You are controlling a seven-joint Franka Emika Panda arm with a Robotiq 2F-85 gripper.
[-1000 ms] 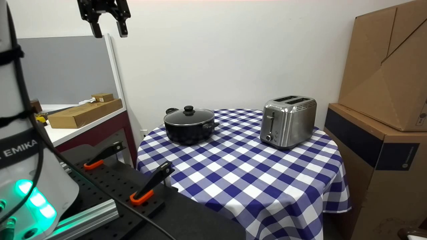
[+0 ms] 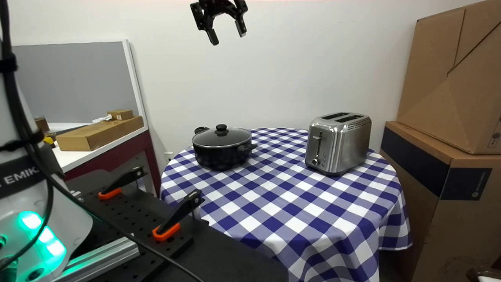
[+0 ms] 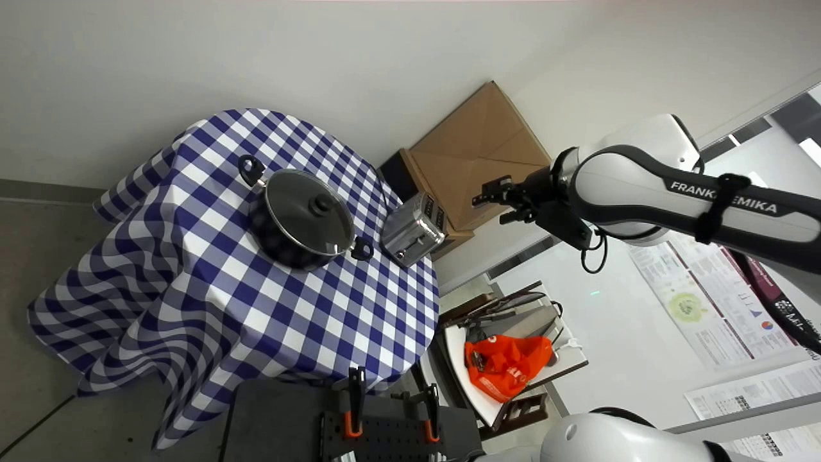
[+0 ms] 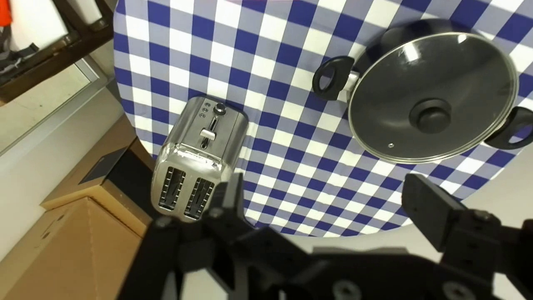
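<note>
High above the table, my gripper (image 2: 228, 38) is open, with nothing between its fingers. A black pot (image 2: 220, 156) stands on the left part of the table in exterior view 1, covered by a glass lid (image 4: 399, 95) with a round black knob (image 4: 430, 116). Two black side handles (image 4: 335, 77) stick out from the pot. To its right sits a silver two-slot toaster (image 2: 339, 143), its lever (image 4: 207, 134) on the front face and both slots empty as far as shows. My gripper touches neither the pot nor the toaster.
A blue-and-white checked cloth (image 2: 277, 206) covers the round table, clear between pot and toaster and toward the front. Large cardboard boxes (image 2: 451, 80) are stacked to the right. Black clamps with orange grips (image 2: 166, 232) stand on the robot's mount.
My gripper has moved to the right across exterior view 1, still high and still open. The pot and toaster have not moved.
</note>
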